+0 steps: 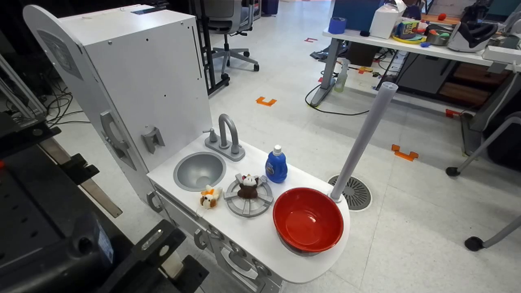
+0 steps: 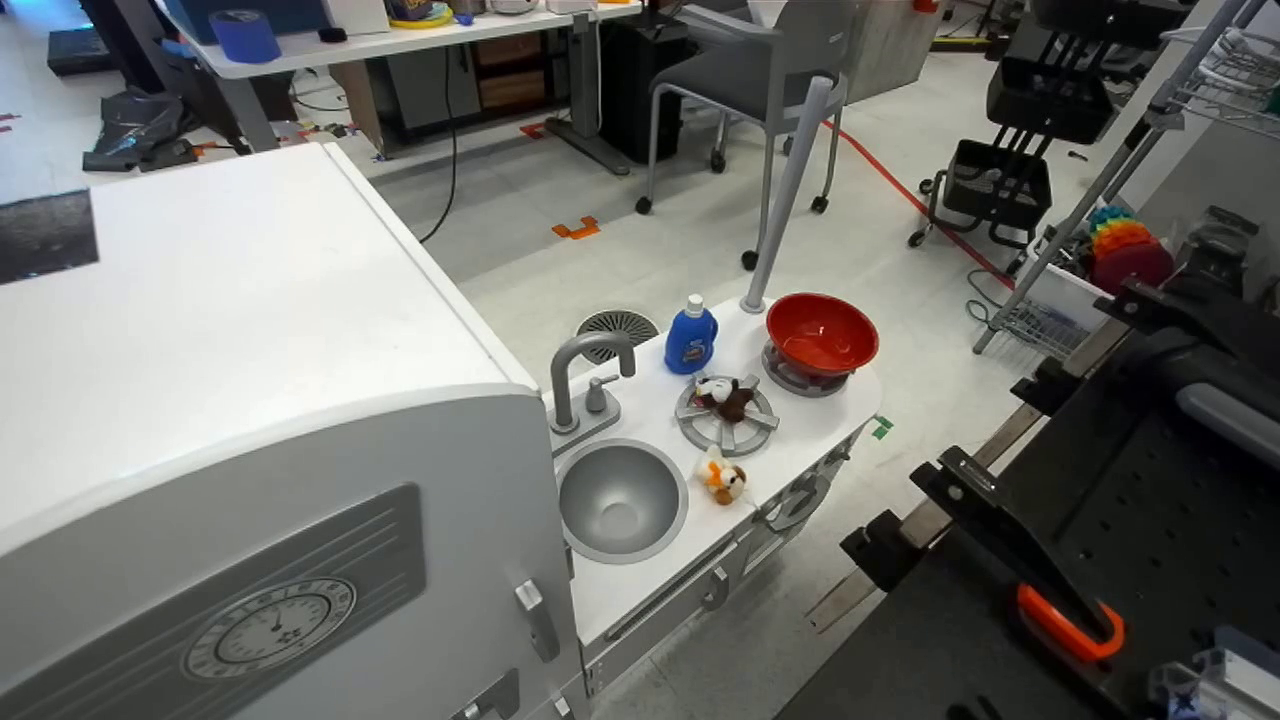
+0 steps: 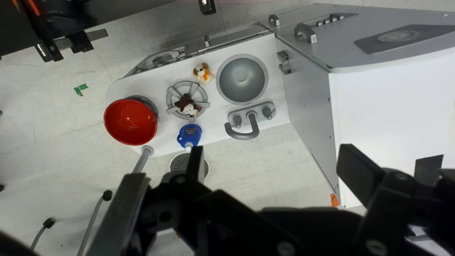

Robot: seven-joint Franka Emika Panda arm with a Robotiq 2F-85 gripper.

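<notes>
High over the toy kitchen, my gripper stands open in the wrist view, its two dark fingers wide apart with only floor showing between them. Below on the white counter (image 1: 239,229) sits a red bowl (image 1: 307,219), resting on a grey burner at the rounded end. A small brown and white plush toy (image 1: 248,187) lies on the other grey burner (image 1: 247,209). Beside that burner, near the sink, is a white and brown plush dog (image 1: 210,197) with an orange patch. The blue bottle (image 1: 276,166) stands upright at the back edge. My gripper touches none of these.
The grey sink (image 3: 242,79) is empty, with a curved faucet (image 3: 243,133) behind it. A tall white toy fridge (image 2: 276,276) rises at one end of the counter, and a grey pole (image 1: 364,141) at the other. Bare counter surrounds the toys.
</notes>
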